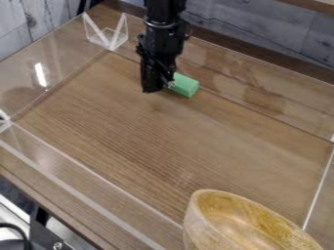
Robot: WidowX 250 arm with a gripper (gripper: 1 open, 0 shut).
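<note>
A black robot arm reaches down from the top of the camera view, its gripper [155, 76] low over the wooden table near the back centre. A small green block [185, 85] sits on the table just right of the gripper, partly behind it. The fingers are dark and small, so whether they are open or shut, or touch the block, is hard to see.
A yellow bowl [239, 229] lies at the front right, cut off by the frame. The wooden table [144, 156] is clear across its middle and front left. A wall runs along the back.
</note>
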